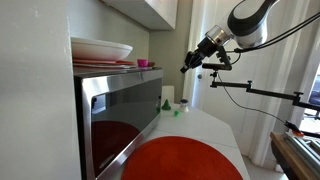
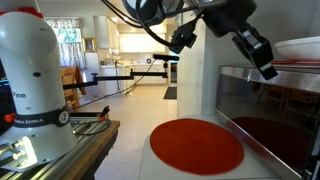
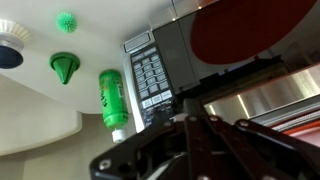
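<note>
My gripper (image 1: 184,69) is up in the air at the far end of the counter, well above it. In the second exterior view the gripper (image 2: 267,72) appears high, in front of the microwave (image 2: 262,95). Its dark fingers fill the lower right of the wrist view, where the gripper looks shut with nothing showing between its fingers. Below it in that view lie a green bottle (image 3: 113,98), a green cone-shaped piece (image 3: 64,66) and a spiky green ball (image 3: 67,21). A red round mat (image 1: 180,160) covers the near counter.
The microwave (image 1: 125,105) lines one side of the counter, with a white bowl (image 1: 100,50) and a pink cup (image 1: 142,63) on top. A ribbed white-and-dark item (image 3: 11,43) stands near the green ball.
</note>
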